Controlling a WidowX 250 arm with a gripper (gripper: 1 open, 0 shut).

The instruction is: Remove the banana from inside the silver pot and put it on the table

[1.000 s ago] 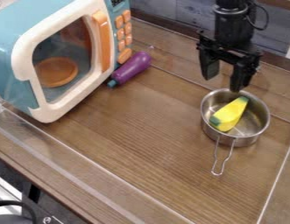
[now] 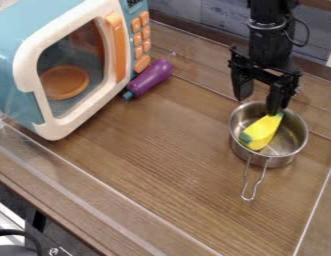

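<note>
The yellow banana (image 2: 261, 131) with green ends lies inside the silver pot (image 2: 291, 148), slanting from lower left to upper right. The pot stands on the right side of the table, its wire handle (image 2: 249, 185) pointing toward the front. Above the pot's far rim hangs my black gripper (image 2: 259, 98), its two fingers spread wide apart. Nothing is held between them. One fingertip comes close to the banana's upper end in the picture; whether they touch I cannot tell.
A blue toy microwave (image 2: 61, 117) with its front facing the table fills the upper left. Beside it lies a purple eggplant (image 2: 149, 78). The wooden table (image 2: 141, 165) is bare through the middle and front. A dark cable (image 2: 21, 235) shows at the lower left corner.
My gripper has come down and slightly forward toward the pot, its fingers still spread. The banana and pot have stayed in place.
</note>
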